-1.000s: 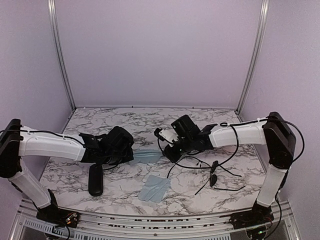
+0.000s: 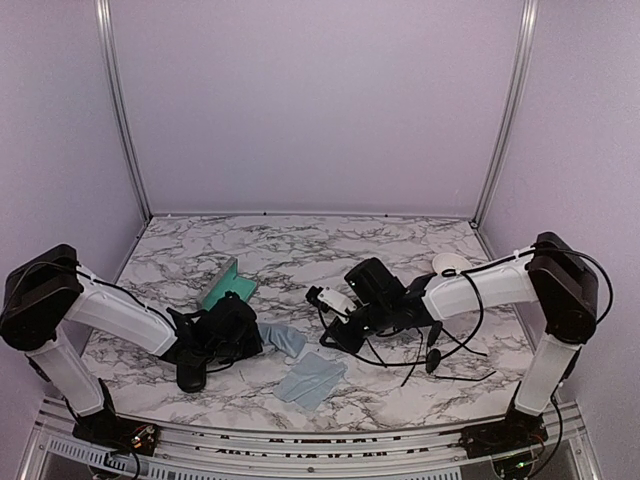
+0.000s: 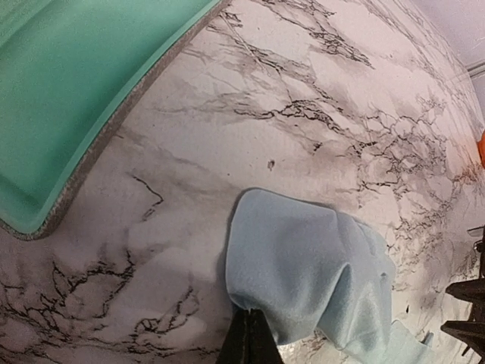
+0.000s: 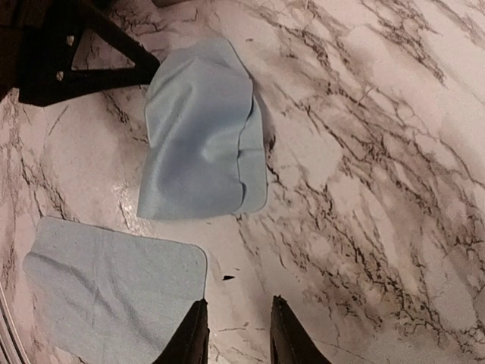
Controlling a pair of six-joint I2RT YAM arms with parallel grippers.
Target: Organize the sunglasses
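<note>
My left gripper point(image 2: 260, 345) is shut on an edge of a grey-blue cloth point(image 3: 303, 258), which hangs folded from its fingertips just over the table. In the right wrist view, the left fingers point(image 4: 114, 80) meet that cloth point(image 4: 201, 136) at its upper left. My right gripper has its fingers parted, with bare table between them and the cloth clear of them. A second grey-blue cloth point(image 2: 311, 380) lies flat at the front. To the right, dark sunglasses point(image 2: 432, 360) rest on the table, partly hidden by the right arm and its cable.
An open teal-lined case point(image 2: 232, 285) stands behind the left gripper. Half hidden under the left arm is a black case point(image 2: 191, 378). A white round object point(image 2: 450, 262) sits behind the right arm. The table's back middle is clear.
The first cloth was stretched between both grippers; now it hangs from the left. My left gripper has come forward and down, the right slightly down.
</note>
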